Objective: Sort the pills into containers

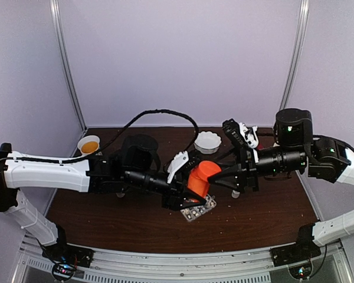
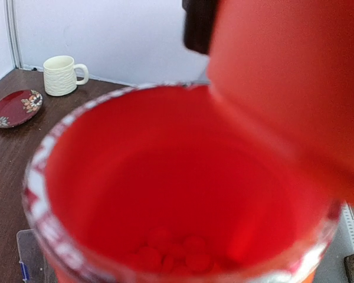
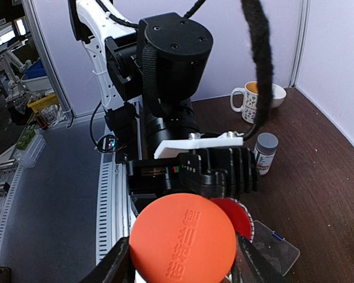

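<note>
In the top view my left gripper (image 1: 194, 184) is shut on the orange bottle (image 1: 196, 181). Beside it, my right gripper (image 1: 217, 167) has closed around the orange cap (image 1: 209, 169). From the left wrist, the bottle's open mouth (image 2: 65, 127) fills the view, its rim edged with torn silvery seal. Several round pills (image 2: 177, 256) lie deep inside, tinted red. The cap (image 2: 283, 76) hangs over the right of the mouth, off the bottle. The right wrist view shows the cap (image 3: 183, 236) between black fingers, partly hiding the bottle.
Beneath the grippers lies a clear pill organizer (image 1: 194, 211). A white bowl (image 1: 207, 142) stands behind, a small white bottle (image 1: 236, 193) to the right. A grey-lidded bottle (image 3: 265, 151) and mugs stand farther off. The front of the table (image 1: 135, 227) is clear.
</note>
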